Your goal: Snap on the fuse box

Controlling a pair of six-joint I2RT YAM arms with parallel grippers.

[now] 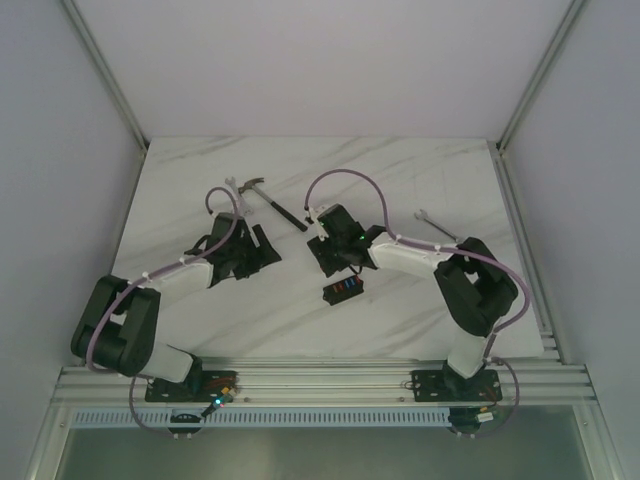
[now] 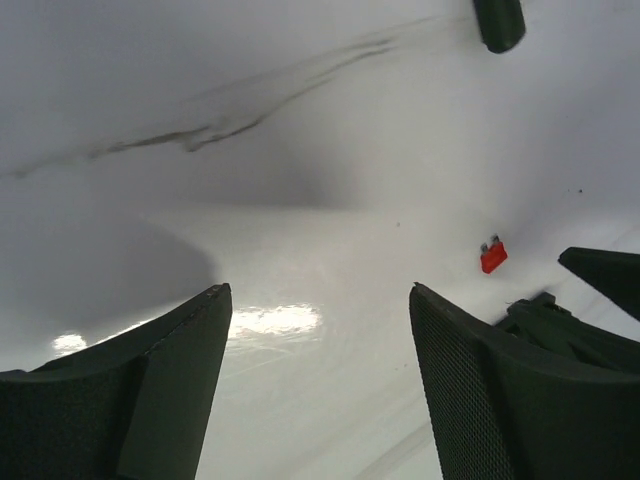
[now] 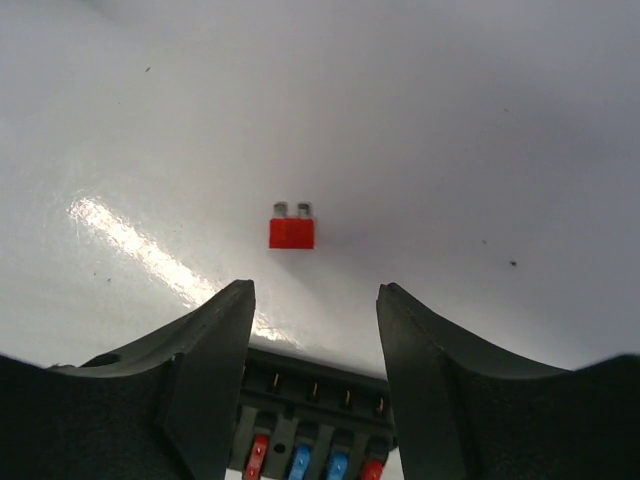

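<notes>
A small red fuse with two metal prongs lies on the marble table, also seen at the right of the left wrist view as a red piece (image 2: 493, 256). The black fuse box (image 1: 343, 290) with coloured fuses sits at the front centre, below the right gripper's fingers in its wrist view. My right gripper (image 1: 322, 255) hovers over the loose fuse, its fingers apart with nothing visible between them. My left gripper (image 1: 260, 253) is farther left, open over bare table.
A hammer (image 1: 275, 204), a wrench (image 1: 232, 190) near it and another wrench (image 1: 437, 225) at the right lie on the table. The front left is clear.
</notes>
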